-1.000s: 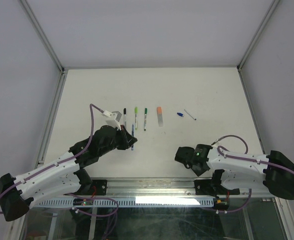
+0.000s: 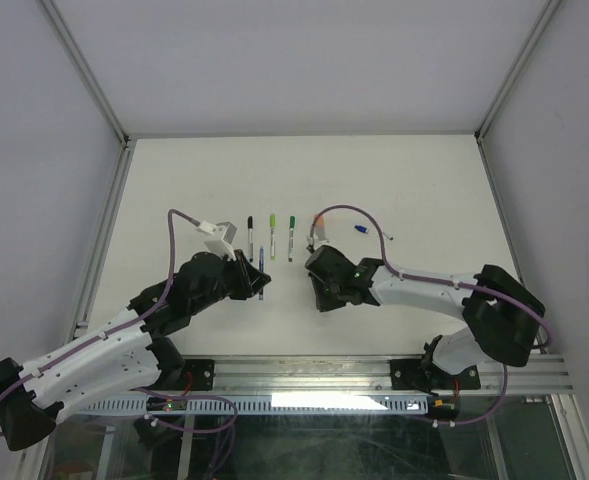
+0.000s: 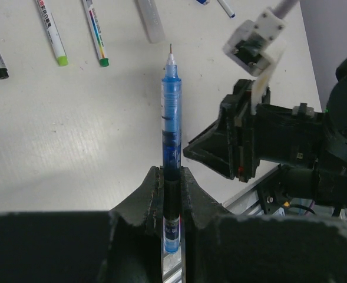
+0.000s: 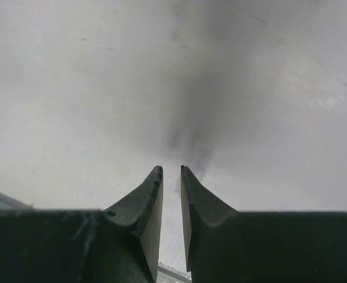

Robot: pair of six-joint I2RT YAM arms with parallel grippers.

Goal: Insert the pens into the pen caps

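Note:
In the left wrist view my left gripper is shut on a blue pen (image 3: pixel 171 112), held lengthwise with its tip pointing away. In the top view my right gripper (image 2: pixel 326 300) hangs right of the left one, its fingers slightly apart in the right wrist view, nothing visible between them. A black-ended marker (image 2: pixel 251 240), a light-green one (image 2: pixel 272 240) and a dark-green one (image 2: pixel 291 240) lie in a row behind the grippers. A small blue cap (image 2: pixel 361 229) lies at the right beside a thin white stick (image 2: pixel 387 235).
An orange-topped translucent object (image 2: pixel 319 222) lies behind my right arm, partly hidden by it. The back of the white table (image 2: pixel 304 170) is clear. Metal rails (image 2: pixel 274 370) edge the front.
My right arm has moved up and left toward the left gripper and the middle of the table. The left gripper has shifted slightly left with the blue pen.

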